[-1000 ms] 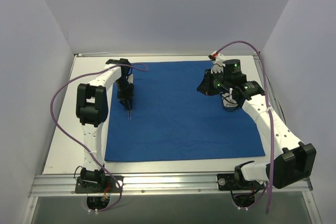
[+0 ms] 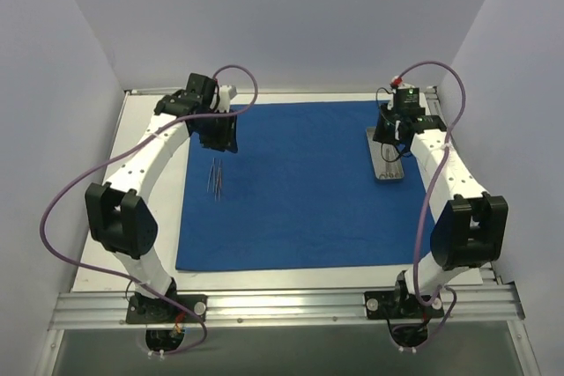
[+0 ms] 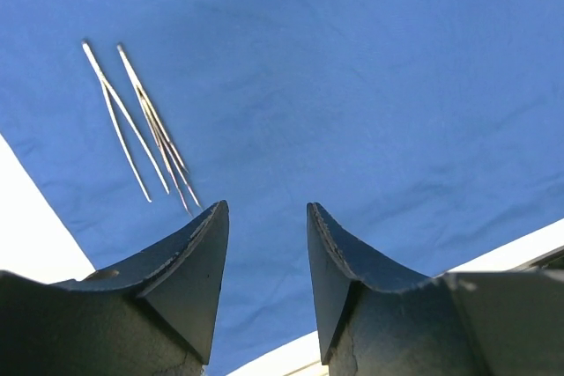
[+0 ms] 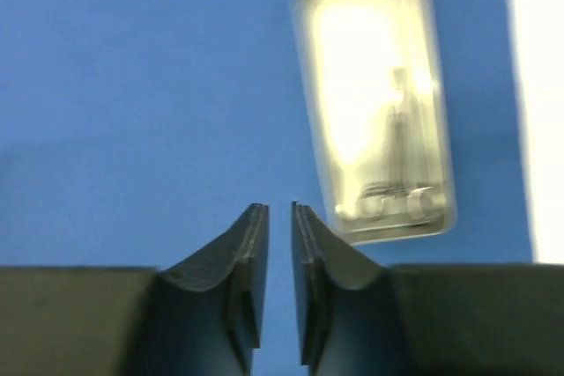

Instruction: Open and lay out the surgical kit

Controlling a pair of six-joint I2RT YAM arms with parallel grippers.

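Observation:
Several slim metal instruments (image 3: 159, 126) lie side by side on the blue cloth (image 2: 291, 191), at its left part. Above and beyond them hovers my left gripper, its fingers apart and nothing between them. A shallow metal tray (image 4: 319, 121) rests on the cloth at the right, blurred in the right wrist view. Inside it, near one end, are ring-handled items (image 4: 397, 203) and a slender piece. My right gripper is over the tray area with a small gap between its fingers, and that gap is empty.
White table surface (image 2: 97, 239) borders the cloth on all sides. The middle and front of the cloth are bare. Purple cables loop above both arms.
My left gripper has risen from the instruments, leaving them on the cloth. My right gripper moved right, towards the tray, which shows more now.

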